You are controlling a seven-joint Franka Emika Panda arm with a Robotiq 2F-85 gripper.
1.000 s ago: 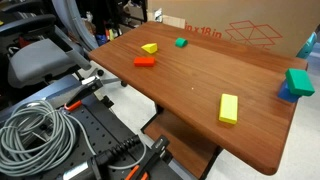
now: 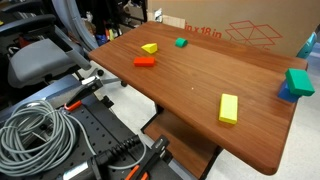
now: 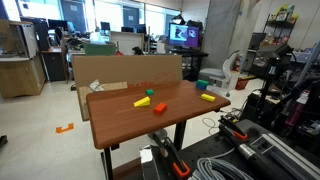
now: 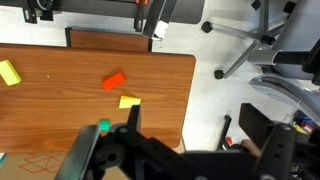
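In the wrist view my gripper stands open, its dark fingers spread wide at the lower edge with nothing between them. Farther off lies the wooden table (image 4: 60, 100), carrying a red block (image 4: 113, 81), a small yellow block (image 4: 129, 102) and a green block (image 4: 104, 125). A longer yellow block (image 4: 9, 72) shows at the left edge. In exterior view 1 the longer yellow block (image 2: 229, 108) rests near the table's front, and a green block (image 2: 298, 80) sits on top of a blue block (image 2: 288, 94) at the right. The blocks are apart from the gripper.
A tan panel (image 3: 125, 70) stands along the table's back edge. Coiled grey cable (image 2: 35, 140) lies on the black platform in front. An orange object (image 3: 65, 128) is on the floor left of the table. Much of the tabletop's middle is bare.
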